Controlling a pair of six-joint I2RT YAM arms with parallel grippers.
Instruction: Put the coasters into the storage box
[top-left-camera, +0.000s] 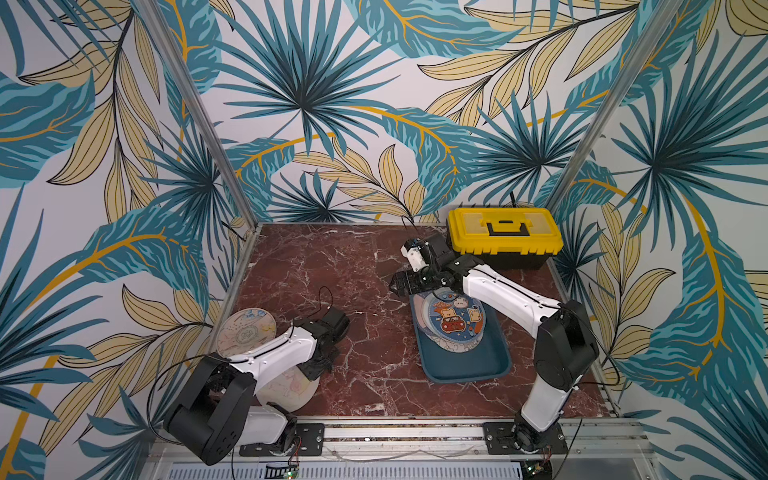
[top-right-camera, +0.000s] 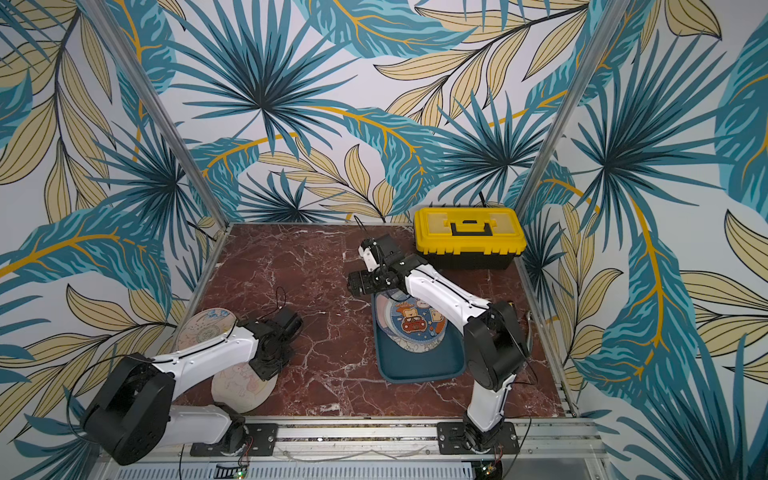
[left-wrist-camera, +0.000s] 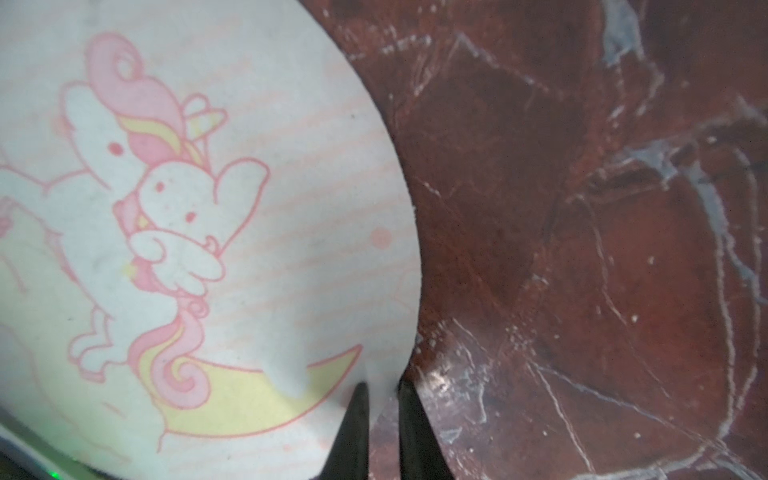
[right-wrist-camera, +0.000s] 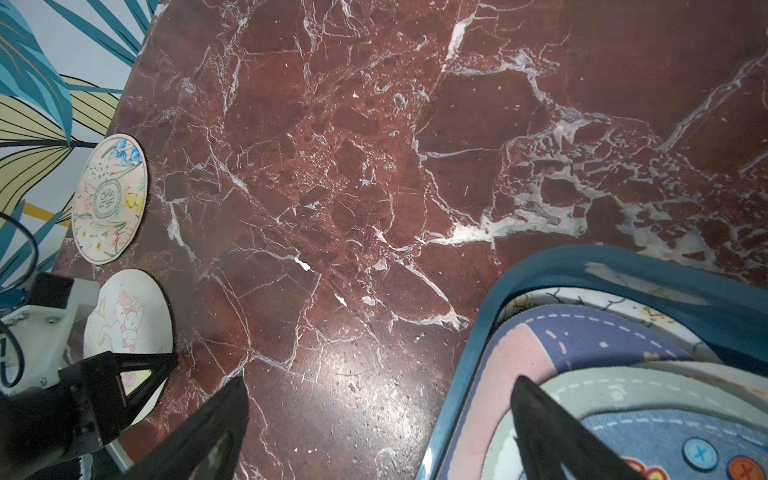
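In the left wrist view a round white coaster with pink unicorns (left-wrist-camera: 264, 264) lies on the table. My left gripper is at its rim, nearly closed, with the coaster's edge between the fingertips. A floral coaster (right-wrist-camera: 109, 200) lies flat farther back at the left. The blue open storage box (top-left-camera: 469, 369) holds several stacked coasters, the uppermost a blue one with a red car (top-left-camera: 453, 320). Over the box's far left corner my right gripper stands open, fingers wide apart and nothing held.
A yellow and black toolbox (top-left-camera: 505, 233) stands behind the storage box at the back right. Bare marbled table (top-left-camera: 368, 360) lies between the unicorn coaster and the box. The right arm passes over the box's right side.
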